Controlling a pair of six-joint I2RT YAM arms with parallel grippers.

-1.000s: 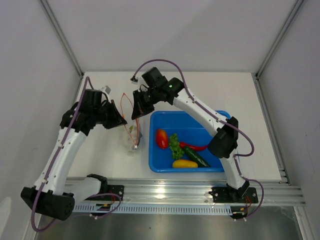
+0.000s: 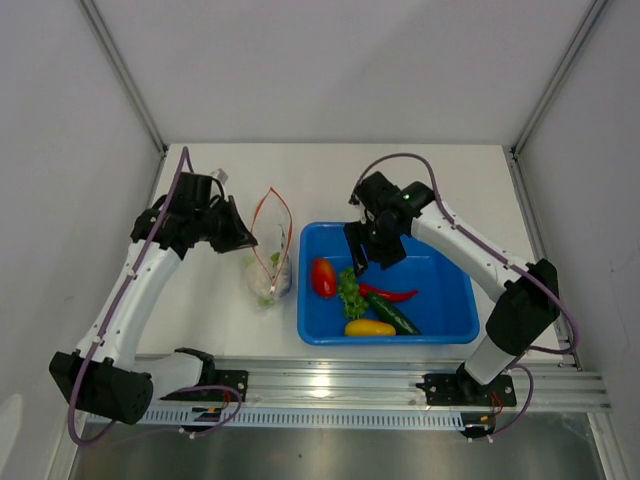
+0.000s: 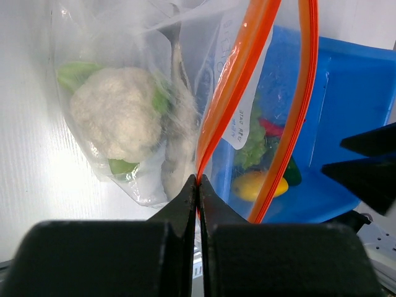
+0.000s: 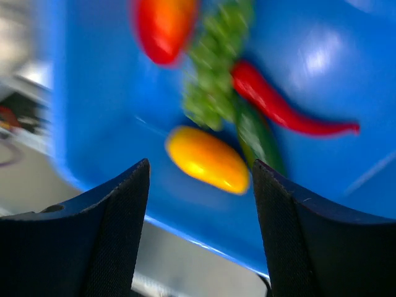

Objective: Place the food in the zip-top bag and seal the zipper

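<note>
My left gripper is shut on the orange zipper edge of the clear bag (image 2: 270, 285), holding it upright and open; a cauliflower (image 3: 114, 111) sits inside. My right gripper (image 2: 360, 250) hangs part open over the blue tray (image 2: 447, 315), nothing visible between its fingers. The tray holds a tomato (image 2: 323, 277), a bunch of green grapes (image 2: 351, 292), a red chili (image 4: 278, 102), a cucumber (image 2: 392, 312) and a yellow vegetable (image 4: 207, 158).
The white table (image 2: 185, 310) is clear left of the bag and behind the tray. The tray stands close beside the bag's right side.
My right gripper has left the bag's zipper edge, opened, and moved right and down over the tray. My left gripper has shifted slightly.
</note>
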